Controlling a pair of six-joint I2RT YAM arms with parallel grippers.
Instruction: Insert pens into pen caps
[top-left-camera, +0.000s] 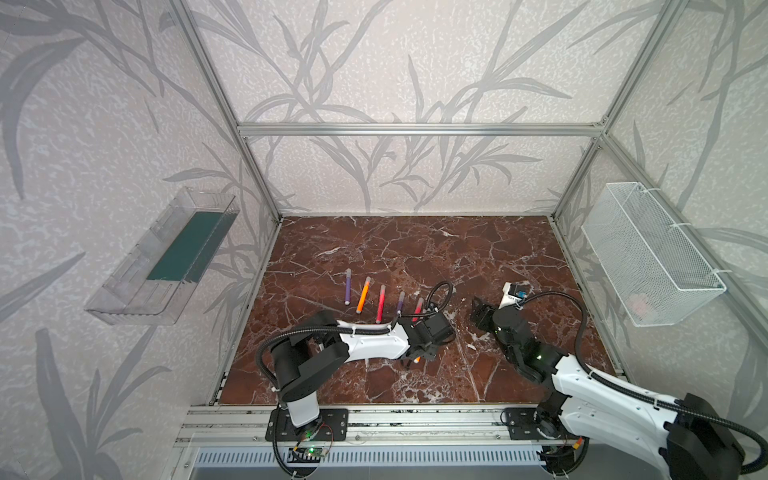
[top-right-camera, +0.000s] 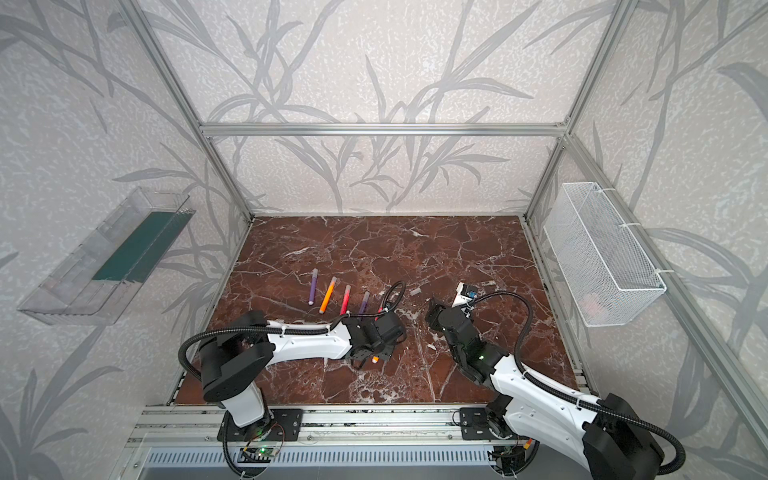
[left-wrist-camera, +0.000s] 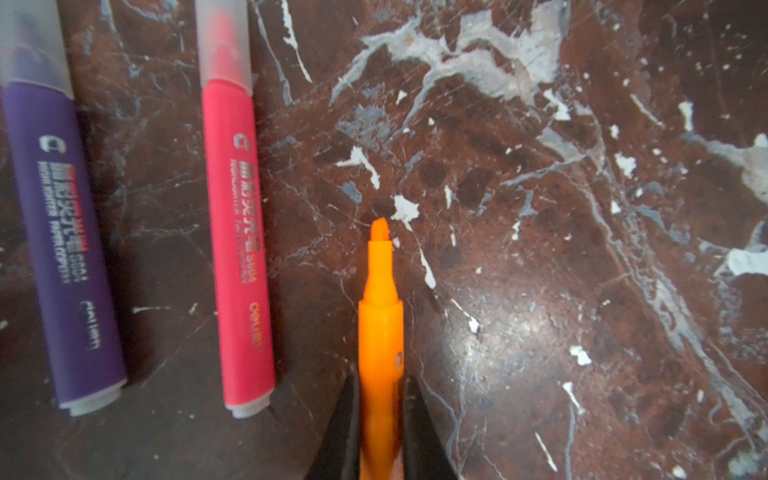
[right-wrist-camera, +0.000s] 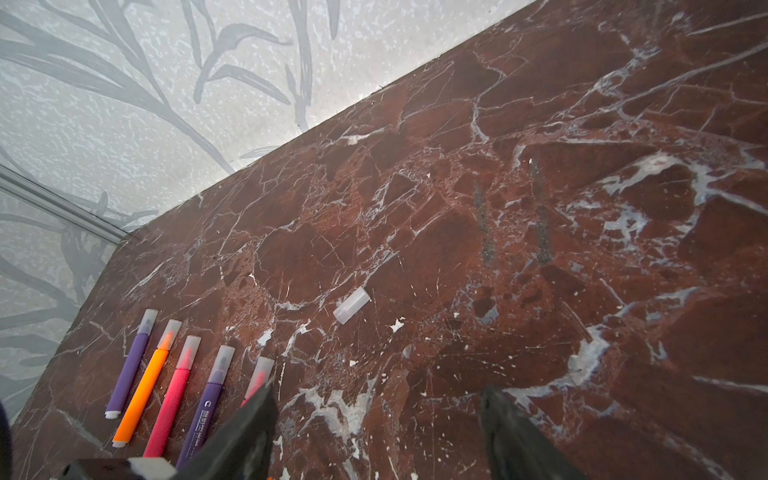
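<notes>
An uncapped orange pen (left-wrist-camera: 380, 336) points forward in the left wrist view, with my left gripper shut on it. To its left lie a capped pink pen (left-wrist-camera: 236, 240) and a capped purple pen (left-wrist-camera: 64, 248). Several more capped pens lie in a row farther left, among them an orange one (top-left-camera: 363, 294) and a purple one (top-left-camera: 347, 286). A loose clear cap (right-wrist-camera: 351, 305) lies on the table beyond the row. My right gripper hangs open at the right of the table, empty.
A mesh basket (top-left-camera: 652, 256) hangs on the right wall and a clear tray (top-left-camera: 120, 308) on the left wall. The back half of the marble table (top-left-camera: 416, 240) is clear.
</notes>
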